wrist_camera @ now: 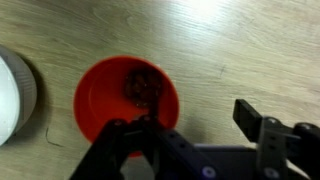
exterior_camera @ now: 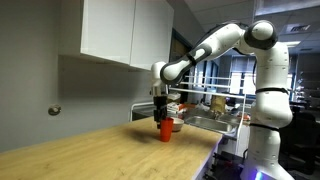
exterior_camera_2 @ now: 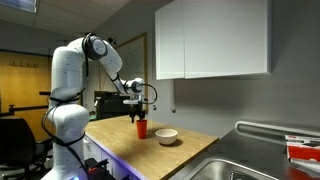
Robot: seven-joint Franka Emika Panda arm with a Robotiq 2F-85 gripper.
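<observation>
A red cup (exterior_camera: 166, 129) stands upright on the wooden table. Looking down into it in the wrist view, I see dark brown bits at the bottom of the cup (wrist_camera: 142, 88). My gripper has its fingers apart with nothing held between them. One dark finger overlaps the cup's opening in that view, while the other is over bare table to the right. From the side, the gripper (exterior_camera: 160, 111) is at about the cup's rim height or just above; whether a fingertip dips inside cannot be told. The second exterior view also has the cup (exterior_camera_2: 142, 129).
Close beside the cup is a white bowl (exterior_camera_2: 168, 136), partly seen at the wrist view's left edge. A sink (exterior_camera_2: 235, 172) lies beyond the table's end. Wide stretches of the table (exterior_camera: 85, 150) are bare.
</observation>
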